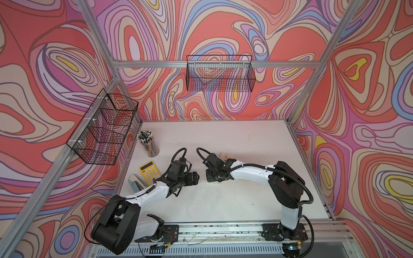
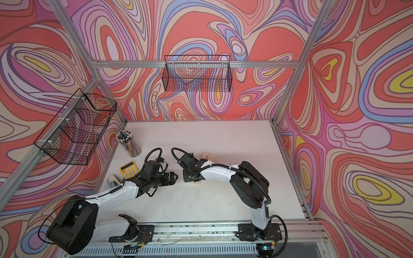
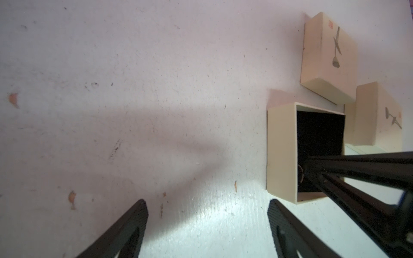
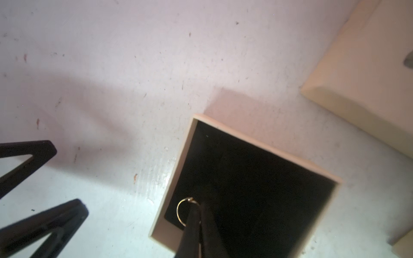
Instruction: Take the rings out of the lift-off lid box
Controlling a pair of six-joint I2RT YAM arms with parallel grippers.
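Observation:
The small square cream box (image 4: 262, 146) is open at the top and lined in black. A thin gold ring (image 4: 179, 211) shows at one corner of the lining. My right gripper reaches down into that corner, its fingers together right against the ring. The ring (image 3: 300, 173) also peeks out beside these fingertips in the left wrist view; whether they pinch its thin band cannot be made out. Apart from the box, to its left, my left gripper stands open and empty over the table.
Two further cream boxes or lids, a farther one (image 3: 331, 60) and a nearer one (image 3: 374, 114), sit close behind the open box. A yellow calculator (image 1: 150, 172) and a pen cup (image 1: 148, 144) are at the left. Bare table lies in front.

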